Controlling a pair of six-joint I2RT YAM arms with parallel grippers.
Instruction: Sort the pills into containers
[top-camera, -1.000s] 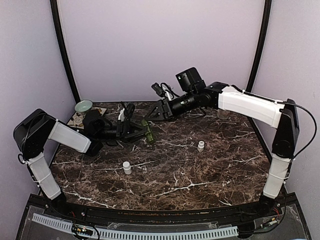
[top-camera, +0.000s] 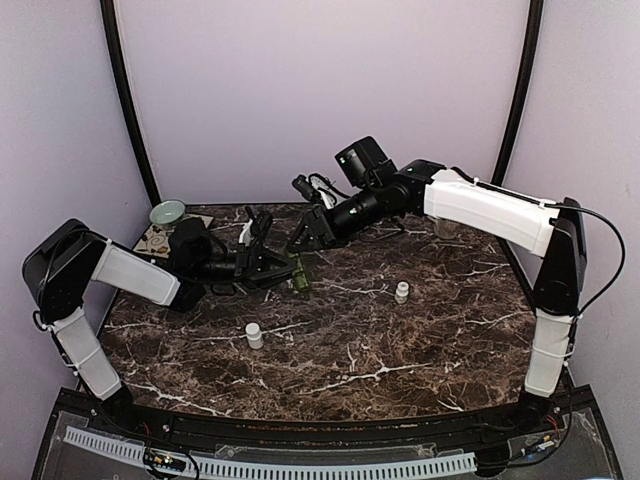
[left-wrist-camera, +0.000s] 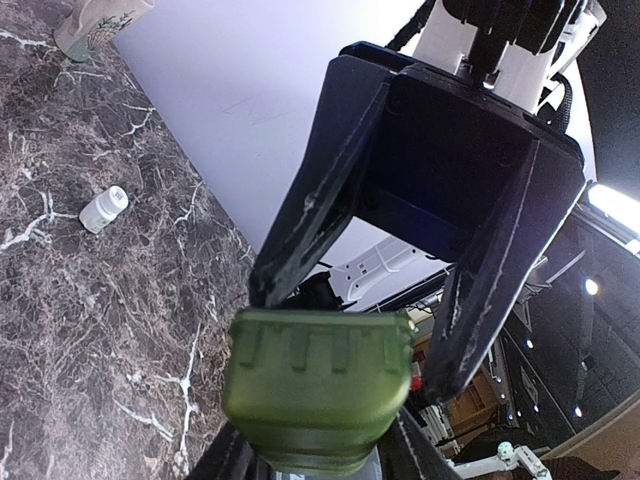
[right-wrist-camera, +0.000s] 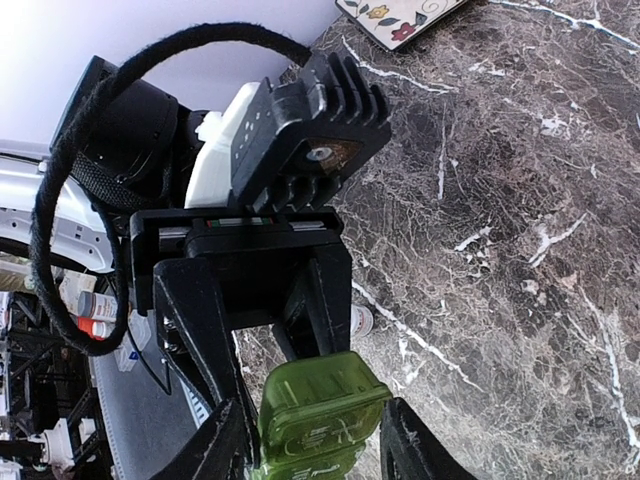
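Observation:
A green container (top-camera: 300, 278) is held up over the middle of the table, between my two grippers. My left gripper (top-camera: 289, 270) is shut on it, with fingers (left-wrist-camera: 222, 458) at its sides in the left wrist view. From above, my right gripper (top-camera: 306, 245) reaches around the same green container (right-wrist-camera: 318, 410); its fingers (right-wrist-camera: 405, 440) flank the container in the right wrist view, but whether both press on it is unclear. Two small white bottles stand on the table, one front left (top-camera: 254, 337) and one right of centre (top-camera: 402, 292). No loose pills are visible.
A pale green bowl (top-camera: 167, 212) stands at the back left by a flower-patterned tray (top-camera: 155, 241). A pale cup is at the back right. The front and right of the marble table (top-camera: 400, 360) are largely clear.
Over the last second my right gripper has moved left and down onto the green container. The container has tilted slightly more upright. My left arm has barely shifted; the bottles stay put.

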